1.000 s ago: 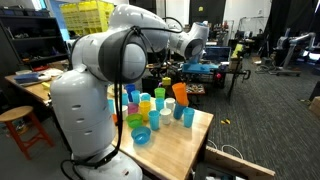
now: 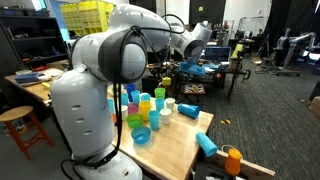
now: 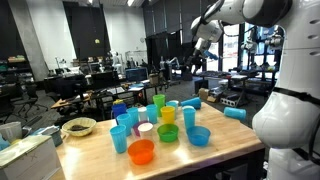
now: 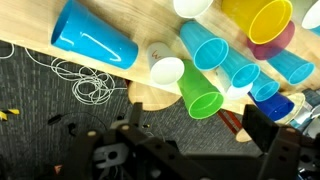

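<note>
My gripper (image 2: 196, 70) hangs high above the table's far side, its fingers spread. In the wrist view the gripper has nothing between its fingers; a green cup (image 4: 200, 95) shows farther down below it. An orange cup (image 2: 233, 162) is off the table's right side, down by a pale bar. Near it a light-blue cup (image 2: 207, 144) is tilted at the table's right edge; whether the table still bears it I cannot tell. Another blue cup (image 4: 92, 35) lies on its side, with a white cup (image 4: 164, 64) close to it.
Many cups crowd the table's left and middle, among them a yellow cup (image 3: 168, 115). An orange bowl (image 3: 141, 152), a blue bowl (image 3: 199, 136) and a green bowl (image 3: 168, 132) stand toward the near side. The table's front right is bare.
The orange cup has gone from in the air below my gripper down past the table's right side. A light-blue cup has shifted from the tabletop to its right edge and tilted.
</note>
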